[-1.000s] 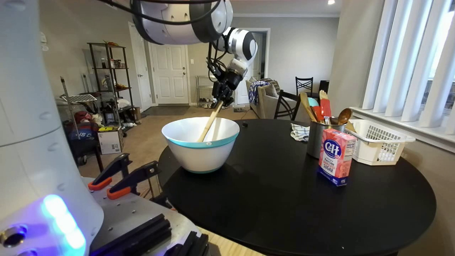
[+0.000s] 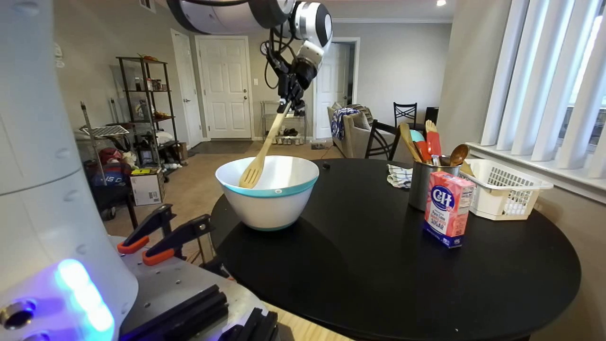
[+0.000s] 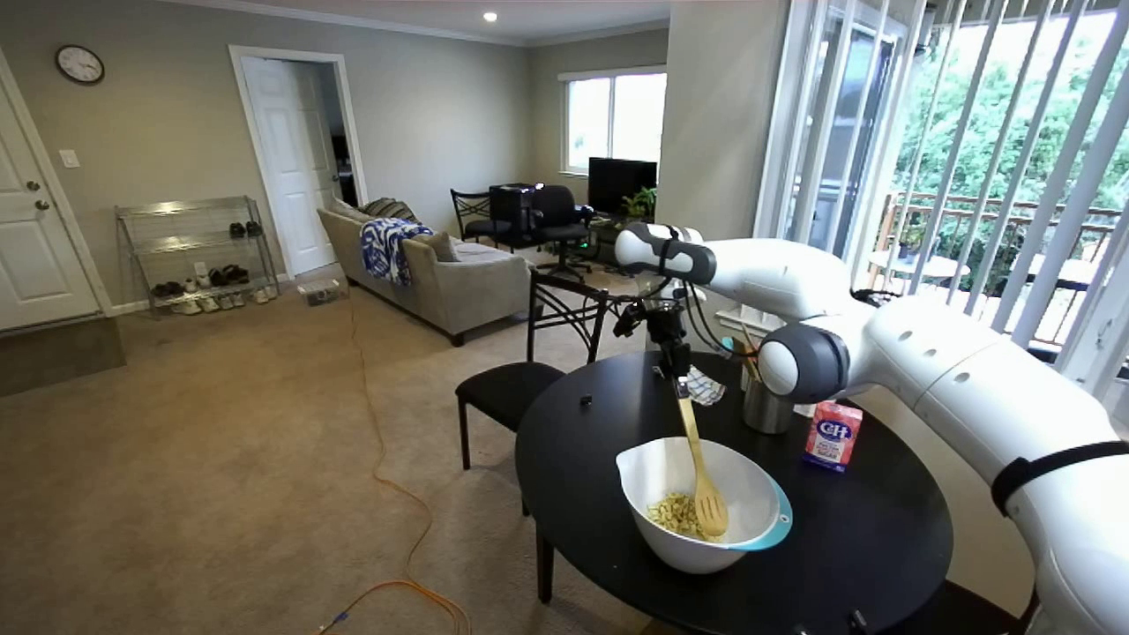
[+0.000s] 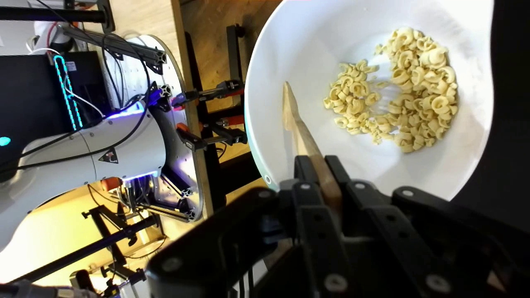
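Observation:
My gripper is shut on the handle of a slotted wooden spatula [image 2: 264,150]. The spatula slants down, its slotted head [image 3: 711,510] over the inside of a white bowl [image 2: 264,213] with a turquoise band. Pale shell-like pasta [image 4: 422,89] lies on the bowl's floor, with a thinly covered patch in its middle. In the wrist view the spatula's tip is toward the bowl's left side, apart from the pasta. Whether the head touches the bowl wall, I cannot tell.
On the round black table [image 2: 363,273] stand a metal utensil holder [image 2: 419,184], a pink sugar box [image 2: 447,210] and a white basket [image 2: 503,196]. A checked cloth [image 2: 399,176] lies behind them. Between bowl and sugar box the tabletop is clear.
The gripper has risen and shifted slightly left in exterior view 1, lifting the spatula. Its slotted head, earlier hidden inside the bowl, now shows above the near rim.

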